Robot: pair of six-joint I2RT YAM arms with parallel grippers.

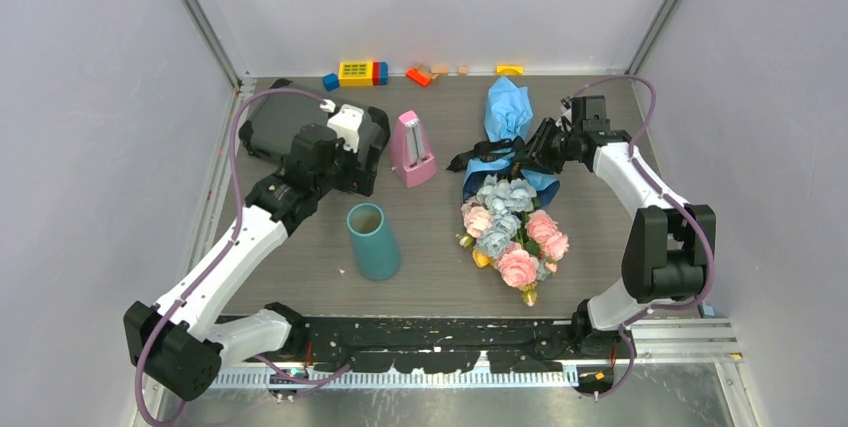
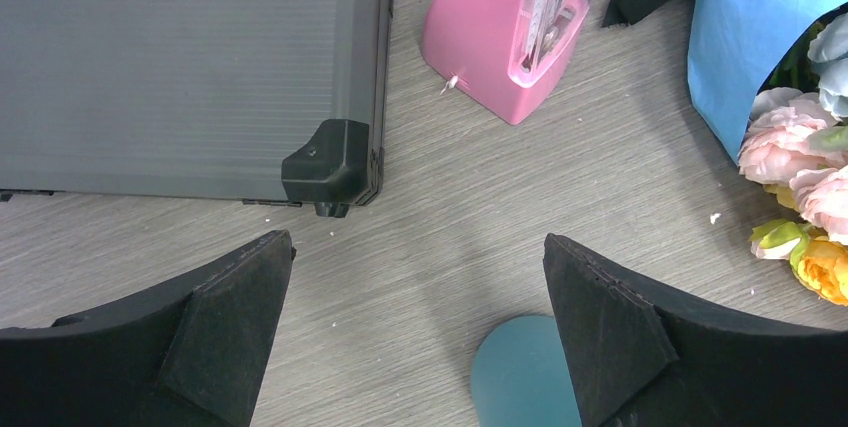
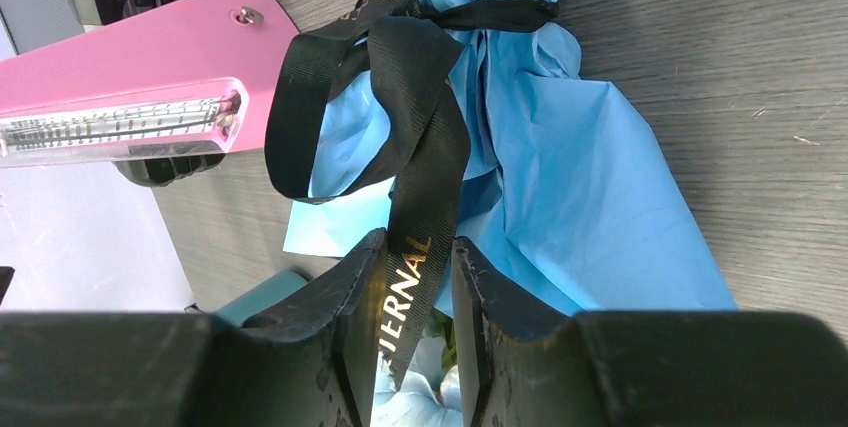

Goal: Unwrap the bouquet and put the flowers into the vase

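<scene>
The bouquet (image 1: 515, 242) of pink, pale blue and yellow flowers lies on the table in blue wrapping (image 3: 590, 187) tied with black lettered ribbon (image 3: 430, 157). My right gripper is over the wrapping, its fingertips partly closed around a length of ribbon; whether it grips it is unclear. The teal vase (image 1: 374, 247) stands left of the flowers. My left gripper is open above the table near the vase, nothing between its fingers.
A pink metronome (image 1: 412, 152) stands mid-table, a grey case (image 1: 265, 127) lies back left, toy blocks (image 1: 356, 74) line the back edge. The front middle is clear.
</scene>
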